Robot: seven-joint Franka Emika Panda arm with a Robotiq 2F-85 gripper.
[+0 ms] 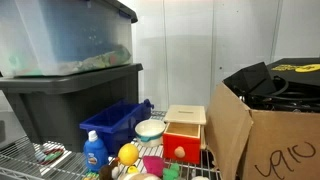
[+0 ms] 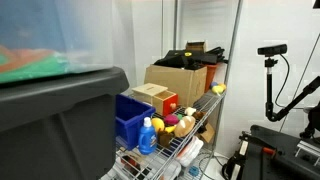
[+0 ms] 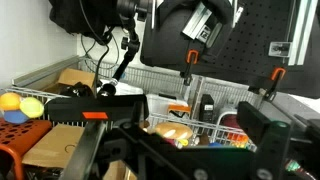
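Observation:
From the bottom of the wrist view rise the two dark, blurred fingers of my gripper. They stand apart, with shelf items visible in the gap and nothing seen held. In exterior view 1, a blue bottle (image 1: 95, 151) stands on a wire shelf beside an orange ball (image 1: 128, 153). Behind them are a blue bin (image 1: 117, 125), a pale bowl (image 1: 150, 129) and a red box with a cream top (image 1: 183, 142). A pink item (image 1: 153, 165) and a green one (image 1: 171, 172) lie in front. Neither exterior view shows the gripper.
A large black tote (image 1: 75, 95) with a translucent bin (image 1: 75, 35) on top borders the shelf's left. To its right, a cardboard box (image 1: 265, 140) holds black gear. In the wrist view, a dark table (image 3: 250, 55) carries several tools and cables.

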